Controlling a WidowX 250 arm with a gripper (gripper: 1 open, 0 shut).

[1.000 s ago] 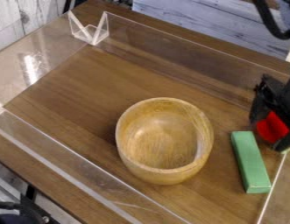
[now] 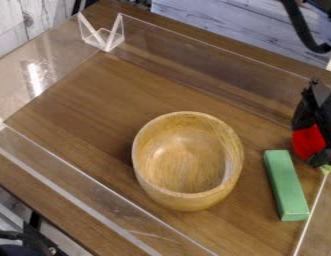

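Observation:
My gripper (image 2: 315, 120) is at the right edge, dark and partly out of frame, at a red object (image 2: 309, 140); whether its fingers grip it cannot be made out. A yellow-green item shows just below the red one. A wooden bowl (image 2: 185, 160) sits in the middle of the tray, and a long green block (image 2: 285, 185) lies to its right.
Clear plastic walls (image 2: 94, 215) border the wooden surface (image 2: 88, 110). A small clear bracket (image 2: 104, 35) stands at the back left. The left and back of the surface are empty.
My gripper has shifted slightly at the right edge, uncovering a little more of the red object. The bowl and green block have not moved.

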